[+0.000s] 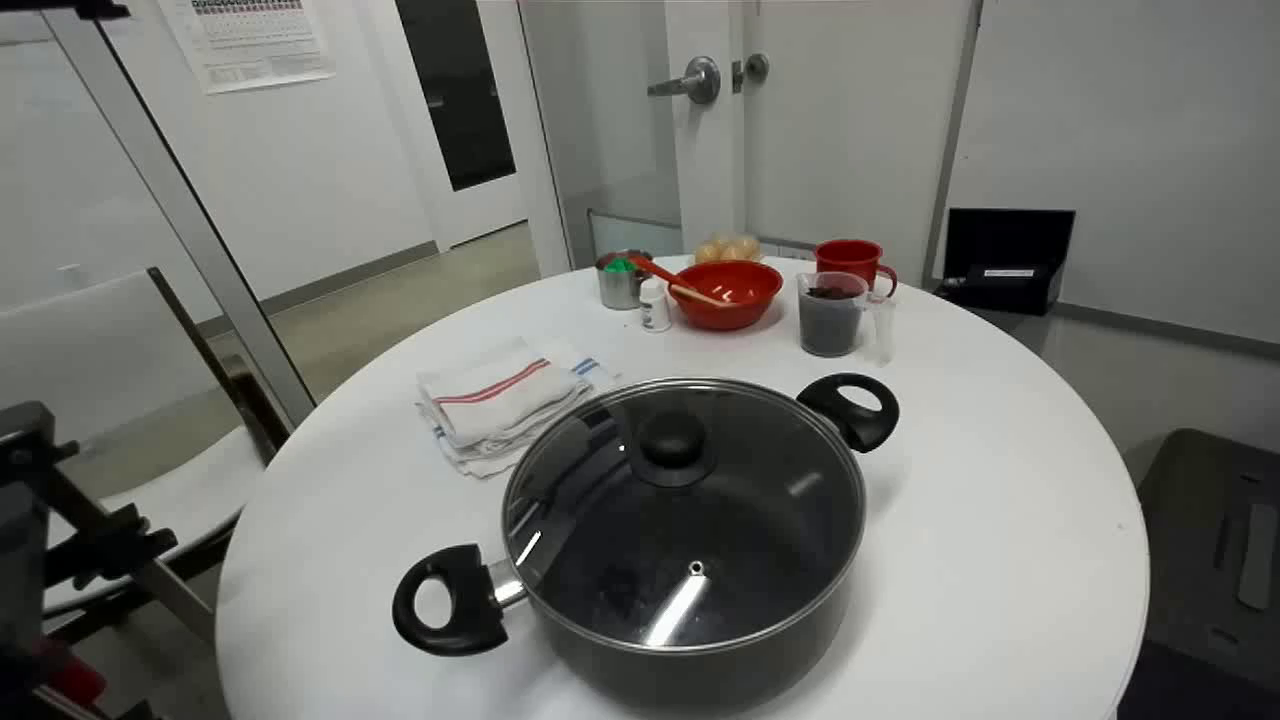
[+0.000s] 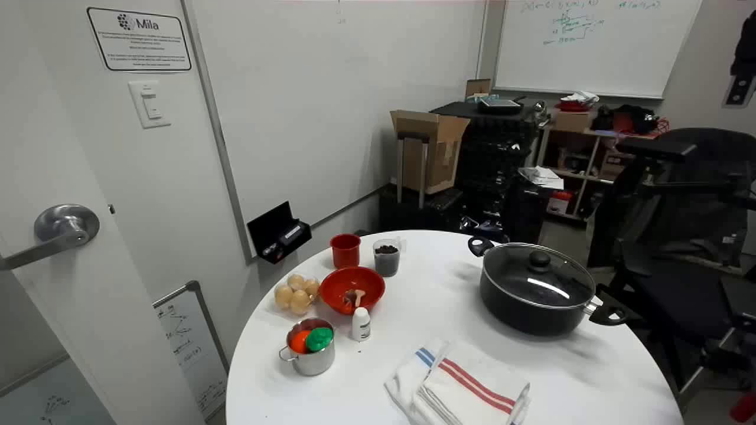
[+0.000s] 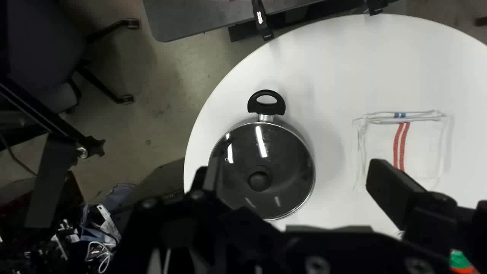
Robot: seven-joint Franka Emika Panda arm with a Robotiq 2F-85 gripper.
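Note:
In the wrist view my gripper hangs above the table, its fingers spread wide and nothing between them. Below it, apart from the fingers, is a large black pot (image 2: 521,306) covered by a glass lid (image 1: 600,540) with a round black knob (image 1: 672,439). Black handles (image 1: 453,600) stick out on opposite sides of the pot. A folded white towel (image 3: 422,150) with red and blue stripes lies beside the pot. Exterior view 2 shows part of the gripper at its top right edge.
Along one side of the white table (image 1: 996,504) stand a red bowl (image 2: 368,282), red mug (image 2: 345,251), measuring cup (image 2: 387,262), small steel pot (image 2: 313,362), white bottle (image 2: 361,326) and several round tan items (image 2: 300,302). Bare tabletop surrounds the towel.

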